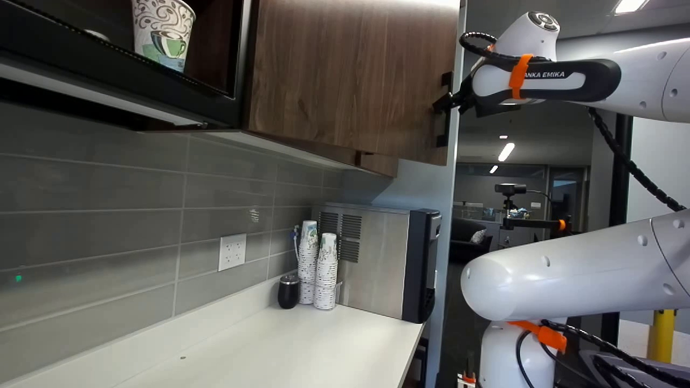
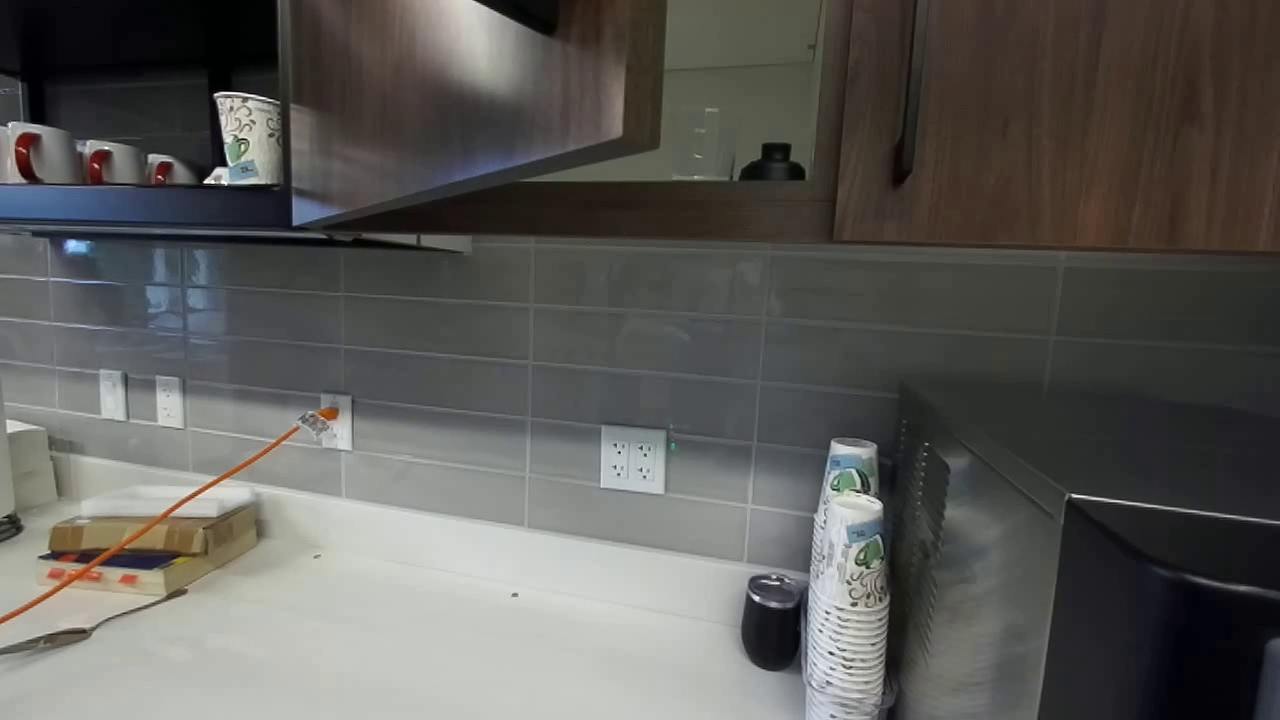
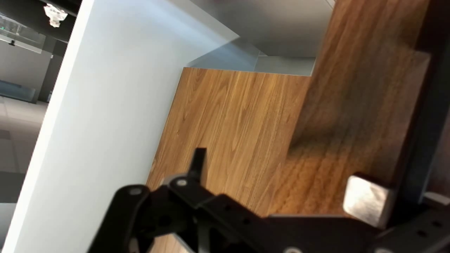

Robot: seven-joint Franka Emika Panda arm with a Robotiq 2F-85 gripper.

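Note:
A dark wood cabinet door [image 1: 349, 71] stands swung out from its cabinet, and in exterior view 2 the same door [image 2: 468, 96] juts out beside an uncovered interior. My gripper [image 1: 443, 103] is at the black handle [image 1: 442, 140] near the door's free edge. In the wrist view, the gripper has its fingers wide apart, with no object seen held between them. The handle [image 3: 428, 105] runs along the right side there, close to the right finger's pale pad [image 3: 366, 200]. Whether they touch is hard to tell.
Below, the counter [image 1: 278, 349] is largely clear. Stacked paper cups [image 1: 326, 275], a black tumbler [image 1: 288, 291] and a steel machine [image 1: 381, 258] stand at its far end. A pale side panel [image 3: 105, 105] lies left of the gripper. Mugs [image 2: 50, 154] sit on the open shelf.

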